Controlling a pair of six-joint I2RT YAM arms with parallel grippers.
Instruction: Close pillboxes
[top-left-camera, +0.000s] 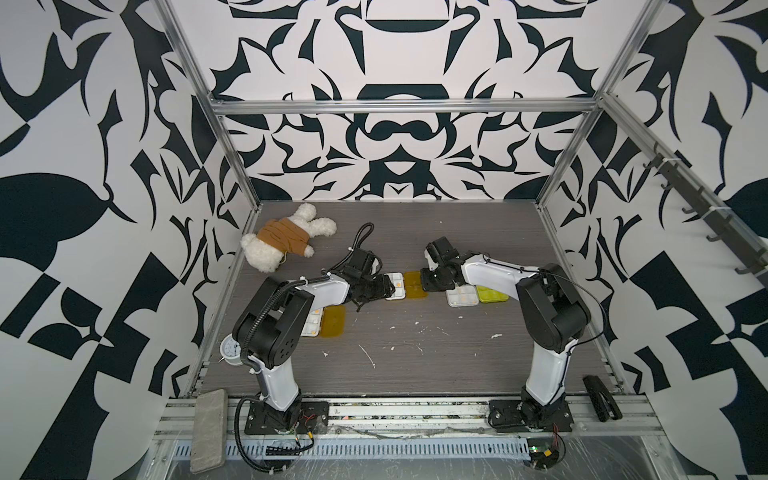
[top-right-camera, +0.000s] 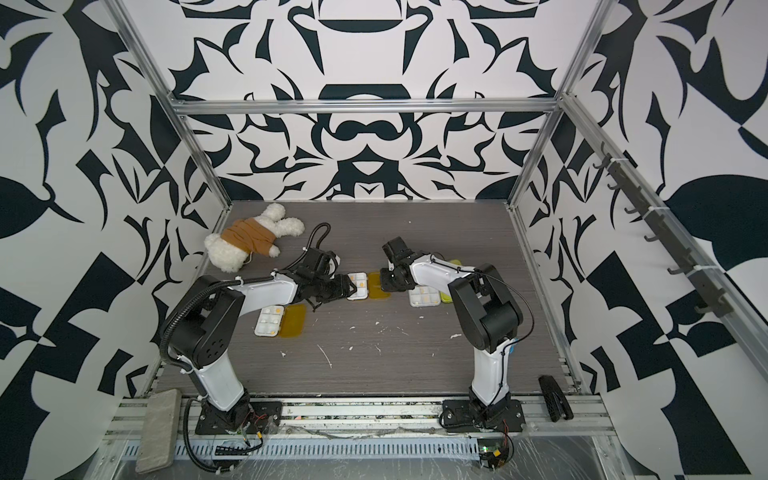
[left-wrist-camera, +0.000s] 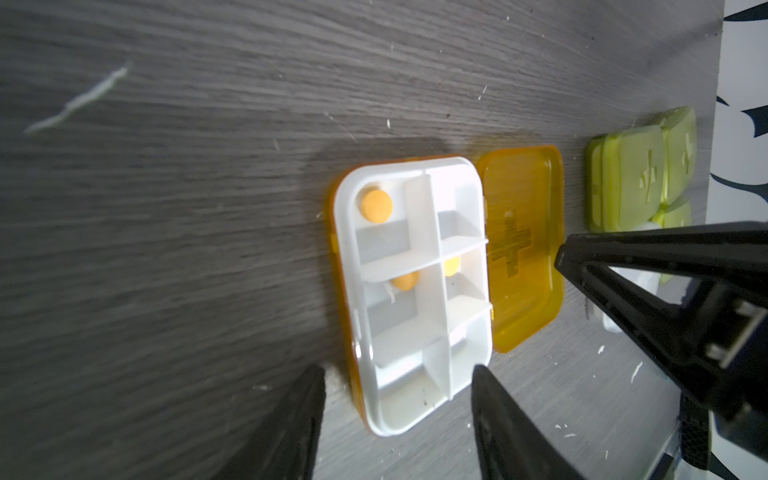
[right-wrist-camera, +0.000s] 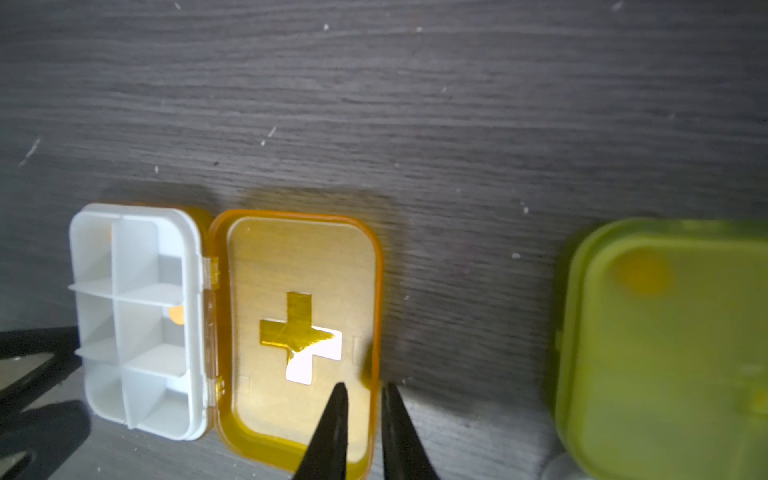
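Note:
An amber pillbox lies open mid-table, its white compartment tray (left-wrist-camera: 384, 320) holding a few orange and yellow pills, its clear amber lid (right-wrist-camera: 272, 264) folded flat to the right. My left gripper is open at the tray's left side, fingers apart around the tray's near end in its wrist view. Over at the lid's free right edge, my right gripper is open by a narrow gap. That edge appears between its fingertips; whether they touch it I cannot tell. Another open pillbox, with white tray (top-right-camera: 269, 321) and amber lid (top-right-camera: 293, 320), lies front left.
Right of the amber lid sits a green pillbox part (right-wrist-camera: 664, 344), with a white tray (top-left-camera: 462, 297) beside it under the right arm. A plush toy (top-left-camera: 284, 236) lies back left; a white round dial (top-left-camera: 230, 349) stands by the left arm. The front middle is bare.

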